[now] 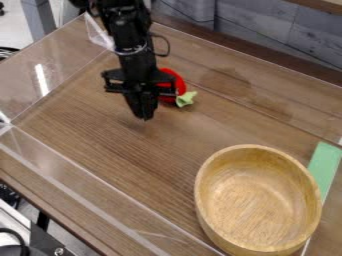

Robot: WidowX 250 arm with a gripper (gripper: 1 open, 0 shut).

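The black robot arm reaches down from the top to my gripper [139,102], which sits low over the wooden table at upper middle, its fingers looking shut with nothing clearly between them. Just behind and right of it lies a red object [171,80] with a green leafy top [186,99], partly hidden by the arm.
A wide yellow wooden bowl [257,197] fills the lower right, beside a green strip [322,170] at the table's right edge. The left and centre of the table [94,170] are bare. A dark cable shows at the lower left corner.
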